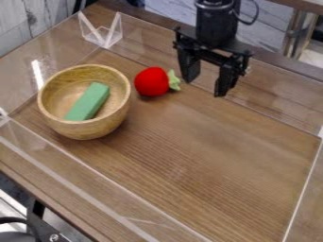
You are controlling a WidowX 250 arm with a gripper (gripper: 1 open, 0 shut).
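My black gripper hangs over the back middle of the wooden table, its two fingers spread apart, with nothing visible between them. To its left lies a red round object with a small green piece at its right side. At the left, a light wooden bowl holds a green block.
A clear plastic or wire holder stands at the back left. The front and right of the table are clear. A black cable shows at the lower left edge.
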